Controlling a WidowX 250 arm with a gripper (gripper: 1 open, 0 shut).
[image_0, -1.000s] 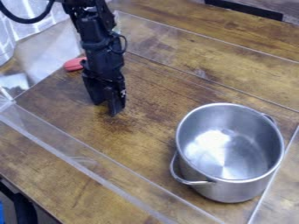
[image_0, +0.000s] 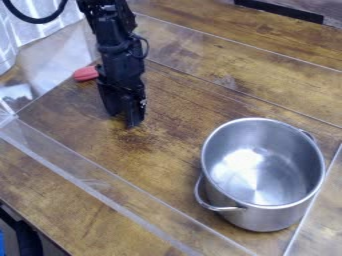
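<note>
My black gripper (image_0: 123, 104) reaches down from the top left to low over the wooden table (image_0: 134, 160), left of centre. Its fingers are dark and small here, so whether they are open or shut, or hold anything, I cannot tell. A small red object (image_0: 84, 73) lies just behind the gripper at its left, partly hidden by the arm. A large empty steel pot (image_0: 261, 170) with side handles stands at the right front, well apart from the gripper.
Clear plastic panels (image_0: 54, 150) border the work area along the left and front. The middle of the table between gripper and pot is bare, as is the back right.
The gripper has shifted very slightly to the right over the last second. The pot has not moved.
</note>
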